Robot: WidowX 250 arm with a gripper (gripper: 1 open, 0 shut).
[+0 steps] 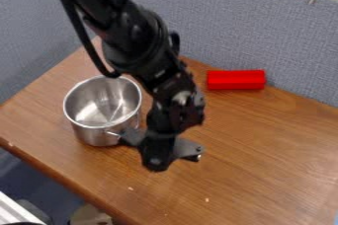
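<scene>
My black gripper (156, 157) is low over the wooden table (251, 170), just right of and in front of a steel pot (95, 106). The pot stands upright with a wire handle on its near side, partly behind the gripper. The gripper looks shut, with nothing visible between its fingers, though the tips are dark and hard to make out. A red box-like object (235, 80) lies at the back right of the table.
Grey padded walls (251, 32) bound the table at the back and left. The right and front right of the table are clear.
</scene>
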